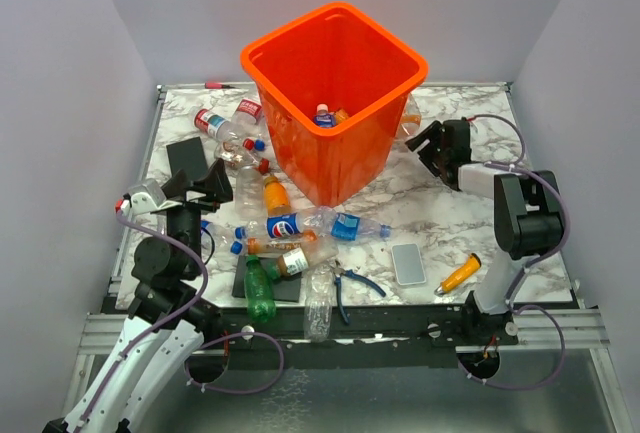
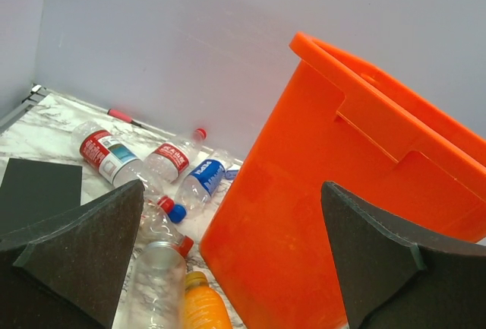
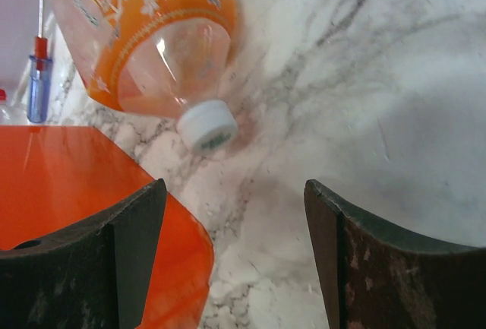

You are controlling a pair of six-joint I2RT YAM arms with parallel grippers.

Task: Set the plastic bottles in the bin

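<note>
The large orange bin (image 1: 330, 143) stands at the back middle, with a few bottles (image 1: 325, 118) inside. Close to its right side lies a clear bottle with an orange label (image 3: 178, 21) and a white cap; in the top view the bin partly hides this bottle (image 1: 410, 118). My right gripper (image 1: 422, 143) is near that bottle, its fingers apart and only bare marble between them. On the left, my left gripper (image 1: 205, 181) hangs open and empty above the table. Clear bottles (image 1: 235, 133), an orange bottle (image 1: 276, 194), a Pepsi bottle (image 1: 285, 224) and a green bottle (image 1: 260, 291) lie left and in front of the bin.
Pliers (image 1: 352, 288), a grey flat box (image 1: 408, 264) and a yellow-orange tool (image 1: 459, 273) lie at the front. A black flat pad (image 1: 187, 158) rests at the left. Screwdrivers lie along the back. Marble is clear right of the bin.
</note>
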